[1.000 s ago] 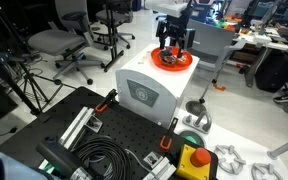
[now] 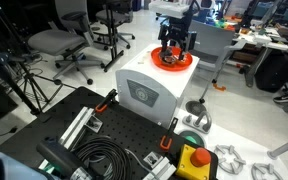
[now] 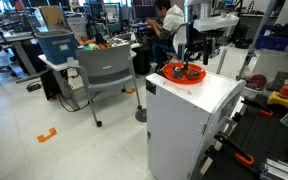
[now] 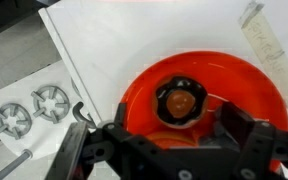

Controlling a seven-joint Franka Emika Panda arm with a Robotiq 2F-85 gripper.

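Observation:
A red-orange round plate lies on the white cabinet top. Within its rim, in the wrist view, is a dark ring-shaped object with a brown centre. Something dark grey lies beside it, partly hidden by the fingers. My gripper is open above the plate, one finger on each side of the view, with nothing held between them. From outside, the gripper appears low over the plate; whether it touches anything there cannot be made out.
A strip of beige tape is stuck on the white top. Beyond the cabinet's edge stands a white toy stove. A grey chair is close behind the cabinet. Bare white surface lies around the plate.
Little differs in exterior view 1: the arm stays over the plate, with at most a slight shift of the gripper. Plate and cabinet have not moved.

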